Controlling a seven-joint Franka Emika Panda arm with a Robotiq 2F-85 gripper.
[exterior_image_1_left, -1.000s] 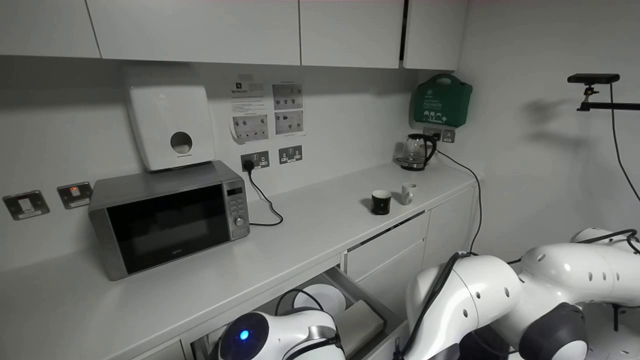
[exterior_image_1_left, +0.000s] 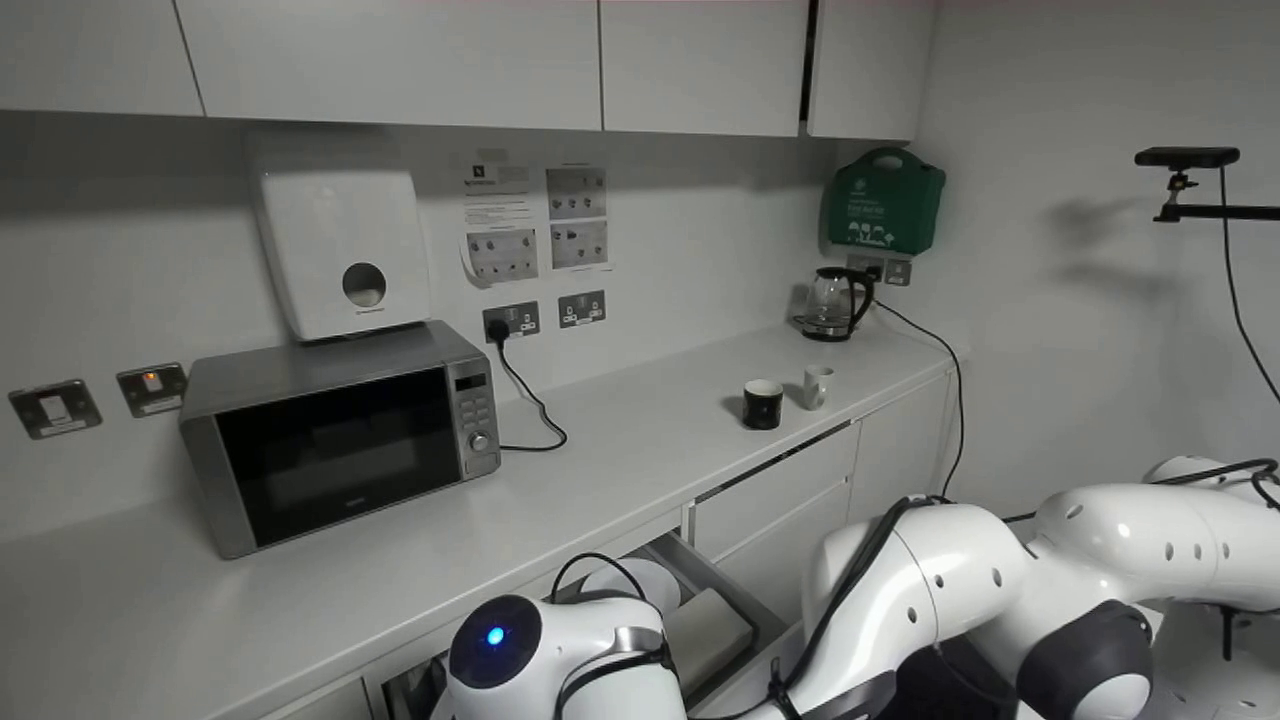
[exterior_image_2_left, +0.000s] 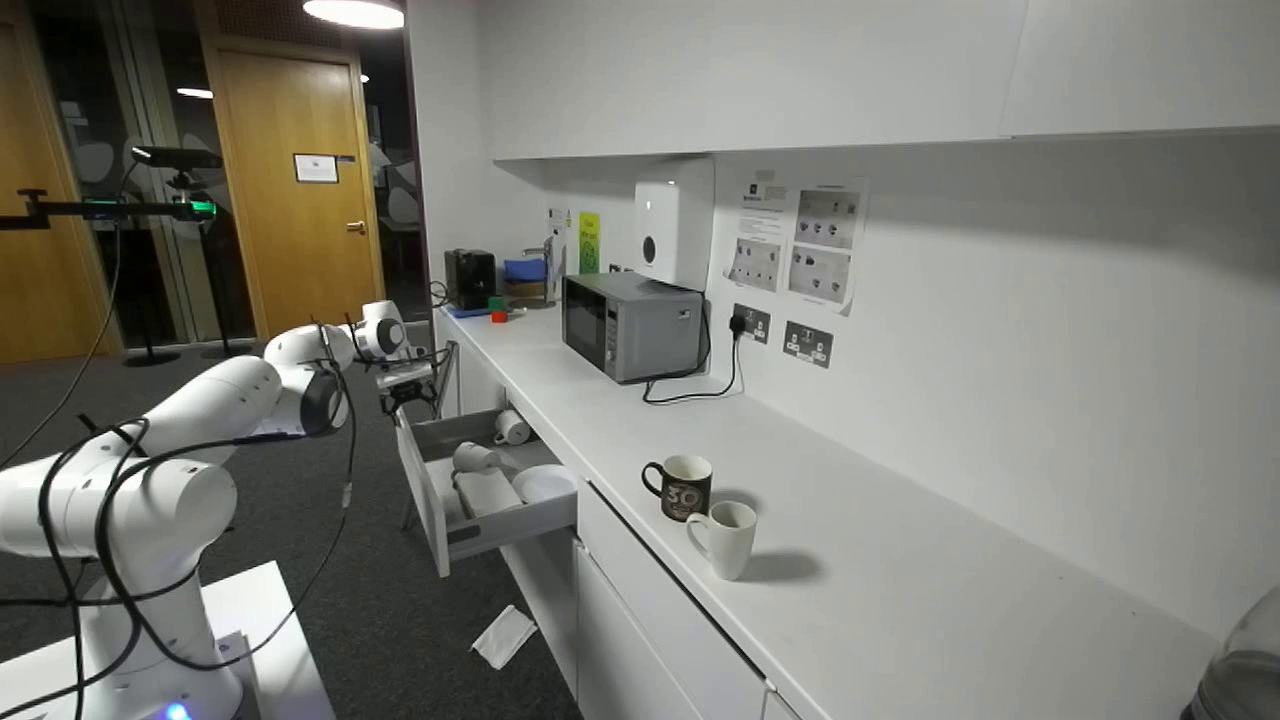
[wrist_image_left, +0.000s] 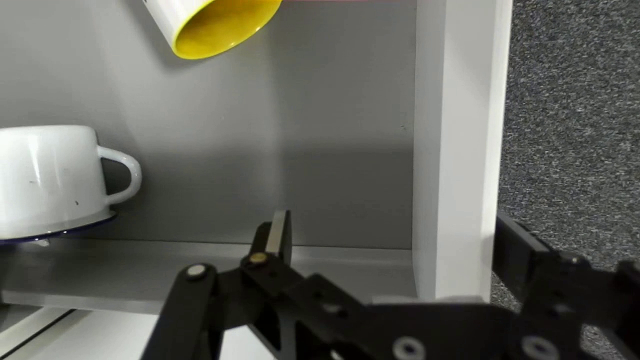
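In the wrist view my gripper stands open. One finger (wrist_image_left: 279, 237) is over the inside of the pulled-out drawer and the other finger (wrist_image_left: 519, 258) is on the outer side, above the carpet. The drawer's front panel (wrist_image_left: 465, 150) runs between them, nearer the outer finger; contact cannot be made out. Inside lie a white enamel mug (wrist_image_left: 51, 177) and a white cup with a yellow inside (wrist_image_left: 222, 27). From exterior view 2, the gripper (exterior_image_2_left: 411, 394) is at the far end of the open drawer's front panel (exterior_image_2_left: 422, 498).
The drawer also holds a white bowl (exterior_image_2_left: 545, 482) and a pale box (exterior_image_2_left: 486, 493). On the counter stand a black mug (exterior_image_2_left: 685, 490), a white mug (exterior_image_2_left: 726, 540) and a microwave (exterior_image_2_left: 648, 330). A paper (exterior_image_2_left: 504, 636) lies on the floor. Counter space before the wall is clear.
In exterior view 1 the arm's wrist has shifted slightly up towards the counter, covering more of the bowl and box. The elbow has moved a little left. The drawer has slid in slightly.
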